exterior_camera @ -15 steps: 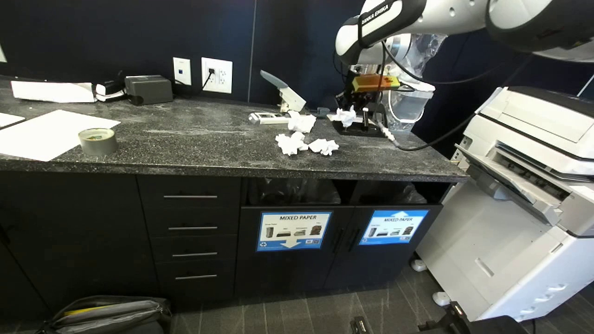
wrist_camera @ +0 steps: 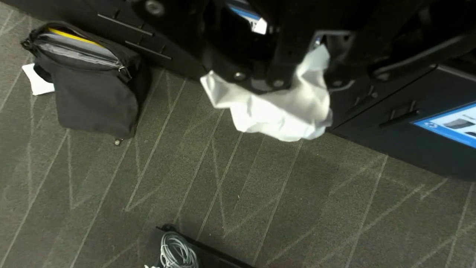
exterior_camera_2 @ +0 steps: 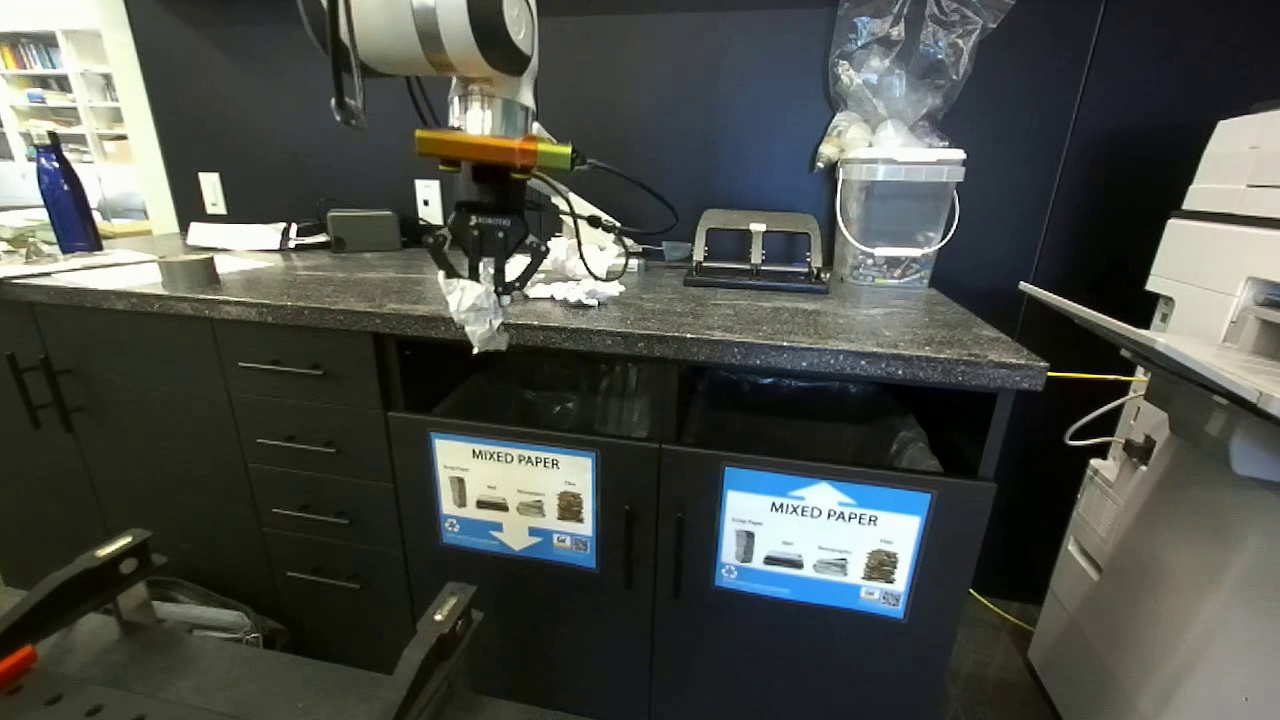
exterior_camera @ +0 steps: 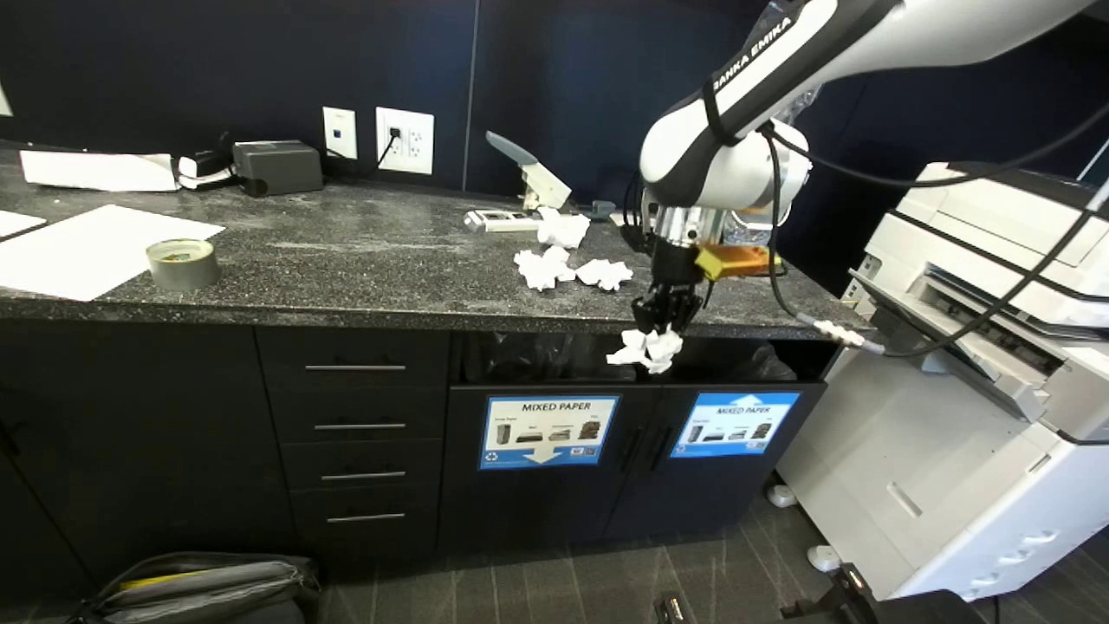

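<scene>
My gripper (exterior_camera: 657,324) is shut on a crumpled white paper (exterior_camera: 649,352), out in front of the counter's front edge. In the wrist view that crumpled paper (wrist_camera: 285,111) sticks out below the fingers, with carpet under it. Seen in exterior view 2, the gripper (exterior_camera_2: 486,282) points down and the held paper (exterior_camera_2: 476,314) hangs at the height of the counter's edge. More crumpled papers (exterior_camera: 545,269) lie on the counter, grouped near a white stapler-like device (exterior_camera: 542,187). Below the counter, two open bin slots (exterior_camera_2: 540,390) sit above doors labelled MIXED PAPER (exterior_camera_2: 513,498).
A black hole punch (exterior_camera_2: 756,252) and a clear bucket (exterior_camera_2: 894,222) stand toward the counter's right end. A tape roll (exterior_camera: 183,264) and flat white sheets (exterior_camera: 94,255) are at the left. The printer (exterior_camera: 967,416) stands right of the cabinet. A bag (wrist_camera: 89,80) rests on the floor.
My arm has come forward and down with the crumpled paper, from above the rear of the counter near the hole punch to in front of its edge. The papers on the counter have not moved.
</scene>
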